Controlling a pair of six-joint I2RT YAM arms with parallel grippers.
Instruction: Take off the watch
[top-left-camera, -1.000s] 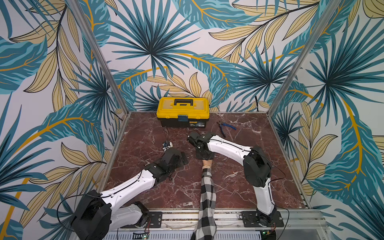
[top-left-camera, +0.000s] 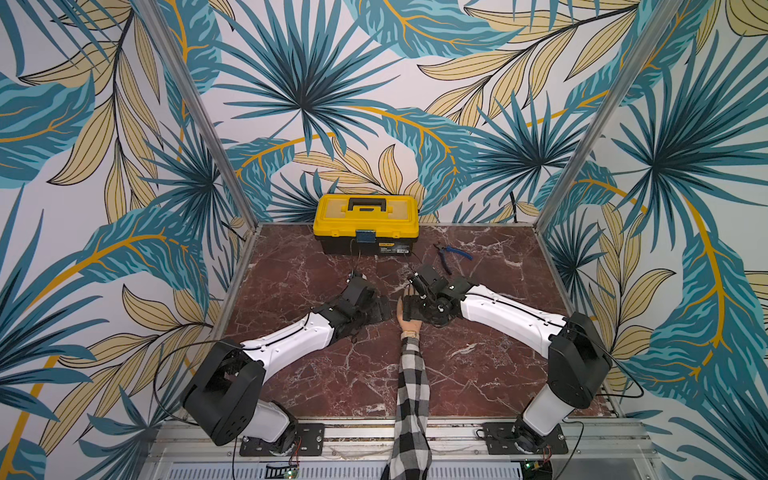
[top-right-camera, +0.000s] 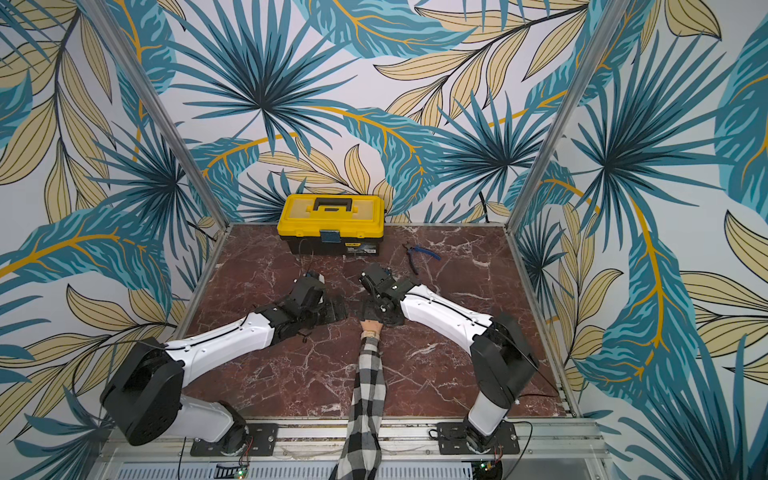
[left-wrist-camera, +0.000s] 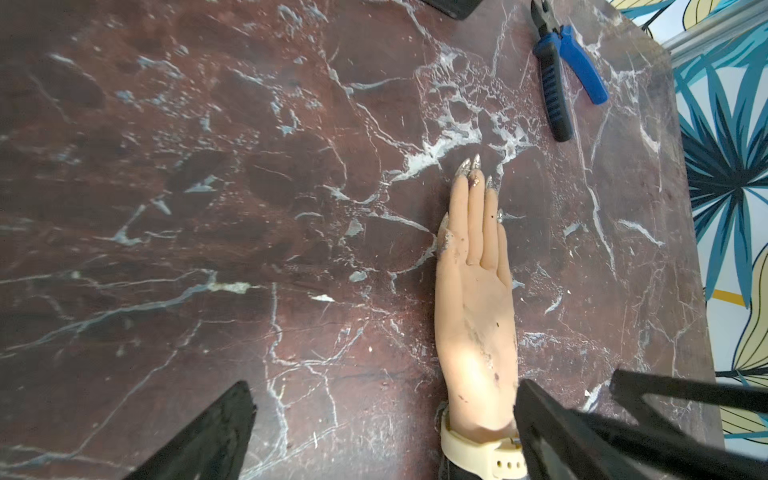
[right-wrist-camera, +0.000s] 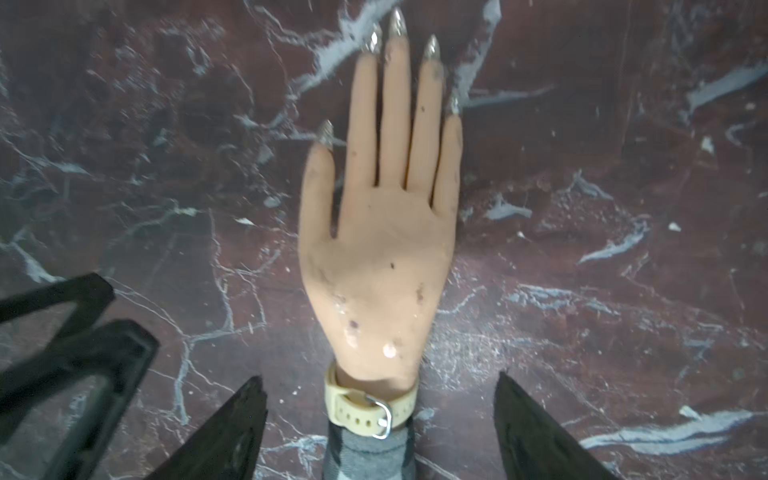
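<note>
A cream watch strap (right-wrist-camera: 364, 412) with a metal buckle circles the wrist of a mannequin hand (right-wrist-camera: 384, 280), which lies palm up on the table. The strap is fastened. In the left wrist view the strap (left-wrist-camera: 482, 454) shows at the bottom edge. My right gripper stands open above the wrist, one finger to each side of the strap and apart from it. My left gripper is open too; its right finger (left-wrist-camera: 544, 424) overlaps the strap's edge in view, and I cannot tell whether they touch. The watch face is hidden under the wrist.
A yellow and black toolbox (top-left-camera: 366, 224) stands at the back of the table. Blue-handled pliers (top-left-camera: 453, 254) lie to its right. The checkered sleeve (top-left-camera: 412, 400) runs from the wrist to the front edge. Table surface on both sides is clear.
My right arm has lifted its gripper, shifting it slightly to the right and toward the front. The left gripper has moved right and slightly farther back, closer to the hand.
</note>
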